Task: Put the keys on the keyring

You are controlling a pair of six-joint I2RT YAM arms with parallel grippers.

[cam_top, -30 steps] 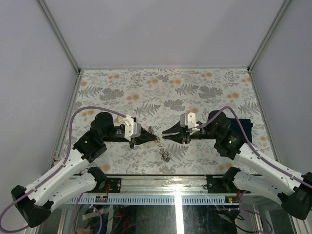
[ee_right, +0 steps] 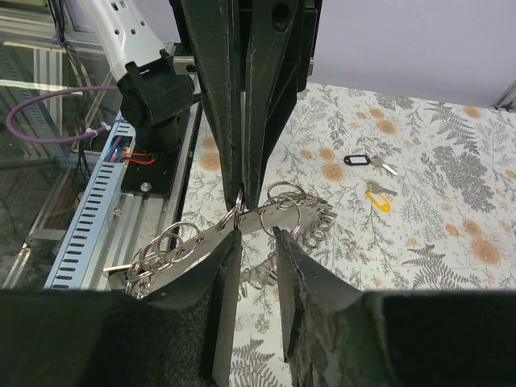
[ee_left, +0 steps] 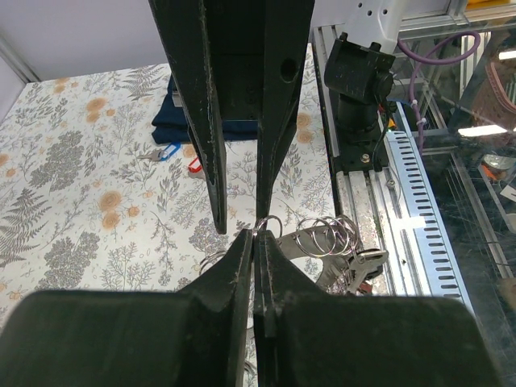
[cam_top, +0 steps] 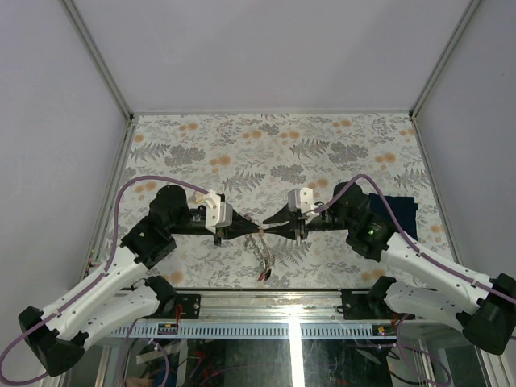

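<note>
A keyring [cam_top: 265, 256], a greyish band with several metal rings, hangs below the two grippers, which meet tip to tip over the table. My left gripper is shut on one thin ring [ee_left: 275, 220] at its fingertips. Around that spot my right gripper stands part open, one finger [ee_right: 228, 266] beside the ring and a gap between its tips. On the table lie keys: a blue-headed key [ee_left: 168, 152], a red-headed key [ee_left: 195, 165], a black-headed key [ee_right: 357, 160] and a yellow-headed key [ee_right: 378, 201]. The keyring's lower end is cluttered and hard to make out.
A folded navy cloth [cam_top: 401, 216] rests at the table's right side, partly behind the right arm. The flowered table top [cam_top: 242, 153] is clear towards the back. A metal rail [cam_top: 266, 298] runs along the front edge.
My right gripper has come leftwards to the left fingertips, and the gap between its fingers has narrowed. The hanging keyring has swung slightly; a red spot now shows at its lower end.
</note>
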